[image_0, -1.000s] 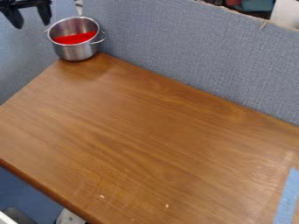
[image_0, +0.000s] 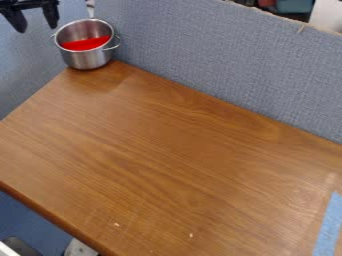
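A steel pot (image_0: 87, 58) with two side handles and red inside stands at the table's back left corner, against the grey partition. My gripper (image_0: 34, 22) hangs at the top left edge of the view, above and left of the pot, its dark fingers apart with nothing visible between them. The upper part of the gripper is out of frame. A light upright object shows just behind the pot at its top.
The wooden table (image_0: 174, 160) is bare across its middle and front. A grey padded partition (image_0: 227, 70) runs along the back. A strip of blue tape (image_0: 326, 225) lies at the right edge.
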